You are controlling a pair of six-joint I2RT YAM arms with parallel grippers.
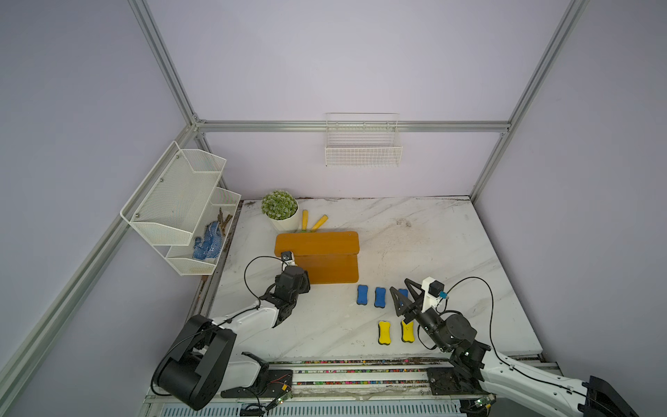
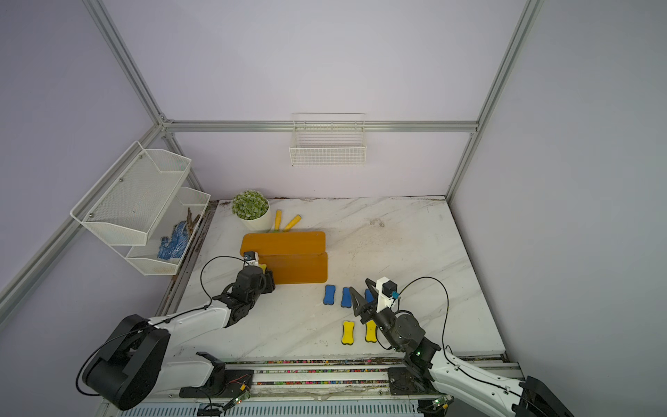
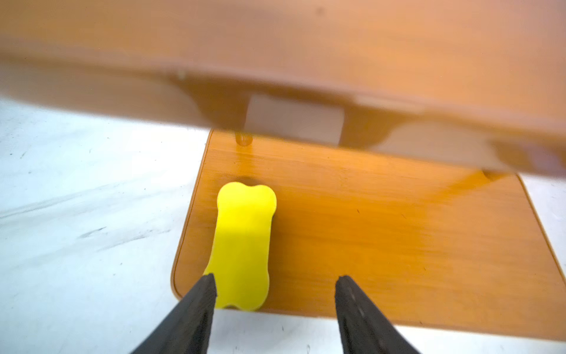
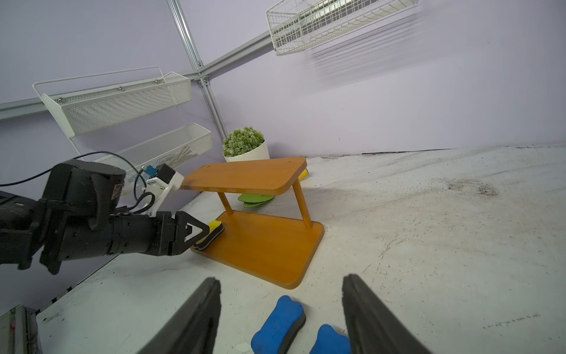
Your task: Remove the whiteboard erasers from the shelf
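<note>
One yellow eraser (image 3: 241, 247) lies on the lower board of the orange-brown wooden shelf (image 3: 377, 236), at its left end. My left gripper is at the shelf's front edge with its fingers parted; its left finger overlaps the eraser's near left edge in the wrist view, and whether they touch is unclear. Off the shelf, on the table, are blue erasers (image 1: 362, 294) and yellow erasers (image 1: 384, 333). My right gripper (image 1: 401, 286) hangs open and empty above them, partly hiding a blue one.
The shelf's upper board (image 4: 247, 175) overhangs the lower one. Behind it stand a potted plant (image 1: 280, 208) and yellow-handled tools (image 1: 319, 223). A white mesh rack (image 1: 177, 198) hangs at the left wall. Table to the right (image 1: 451, 243) is clear.
</note>
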